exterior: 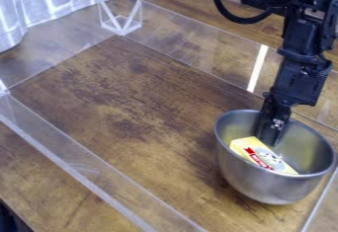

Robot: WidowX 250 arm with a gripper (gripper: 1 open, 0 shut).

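A steel bowl (pixel 275 186) sits at the right front of the wooden table, holding a yellow packet with a red and white label (pixel 259 154). The black gripper (pixel 275 125) reaches down at the bowl's back rim, its tips partly inside the bowl. It looks shut; whether the rim is between the fingers is too small to tell.
Clear plastic barriers (pixel 66 158) border the work area on the left and back, with a small clear stand (pixel 119 19) at the back left. A white curtain hangs at the top left. The middle and left of the wooden table are bare.
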